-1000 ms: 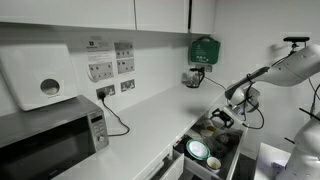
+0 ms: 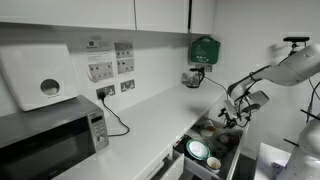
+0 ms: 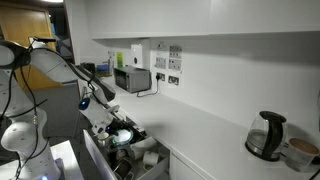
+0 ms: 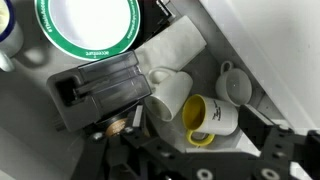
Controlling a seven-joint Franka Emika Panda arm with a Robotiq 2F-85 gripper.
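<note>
In the wrist view, my gripper is open above the inside of a drawer, with nothing seen held between its fingers. Below it lie a white mug with a yellow inside (image 4: pixel 212 116), a plain white cup (image 4: pixel 170 92) and another white mug (image 4: pixel 235 84) near the drawer wall. A white plate with a green rim (image 4: pixel 92 22) lies at the top left, beside a dark grey plastic tray (image 4: pixel 100 88). Exterior view 1 has the gripper (image 2: pixel 234 120) low over the far end of the drawer; whether it touches anything there is too small to tell.
A folded white cloth (image 4: pixel 172 44) lies between plate and cups. The white counter (image 2: pixel 150 100) runs alongside the open drawer, with a microwave (image 2: pixel 55 140) at its near end. A kettle (image 3: pixel 266 135) stands on the counter; much of its middle is free.
The arm has shifted to the right in exterior view 1, away from the counter side, and its wrist has turned. The drawer's contents look unchanged.
</note>
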